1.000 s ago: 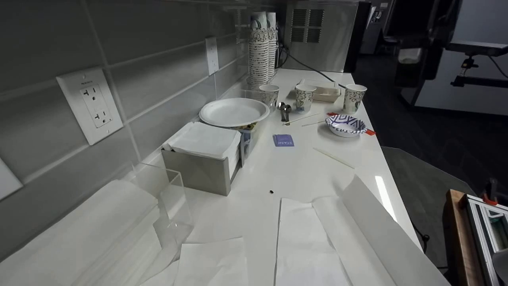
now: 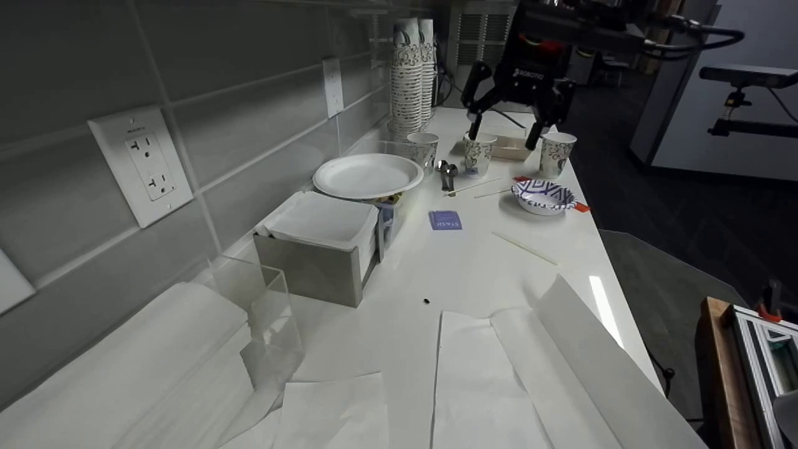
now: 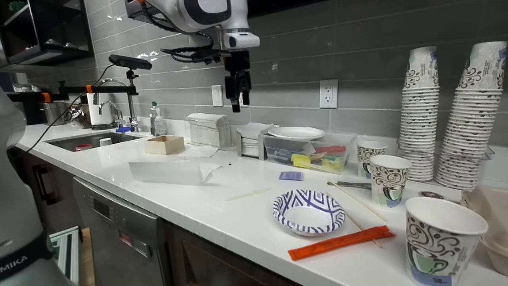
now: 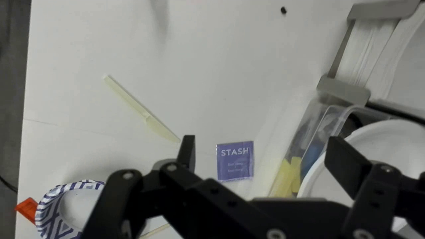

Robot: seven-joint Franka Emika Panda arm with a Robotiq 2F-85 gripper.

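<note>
My gripper [image 2: 509, 140] hangs open above the white counter, with nothing held between its fingers. In the wrist view the two fingertips frame a purple STASH tea packet [image 4: 235, 161], which lies flat on the counter well below. A pale plastic knife [image 4: 141, 110] rests up and left of that packet. At lower left a blue-patterned paper bowl [image 4: 67, 211] is partly covered by my finger. Exterior view 2 shows the whole bowl [image 3: 308, 213], empty, beside a red wrapped stick [image 3: 340, 242]. The gripper [image 3: 235, 109] is high over the counter there.
A clear bin [image 3: 309, 147] of colored packets, topped by a white plate [image 3: 296, 133], stands along the wall near a napkin holder [image 2: 322, 273]. Paper cups [image 3: 389, 178] and tall cup stacks [image 3: 419, 114] crowd one end. White paper sheets [image 2: 479, 381] lie nearer exterior view 1.
The arm and gripper have swung in from the right in exterior view 1 and now hang over the counter's far part. The things on the counter look unmoved.
</note>
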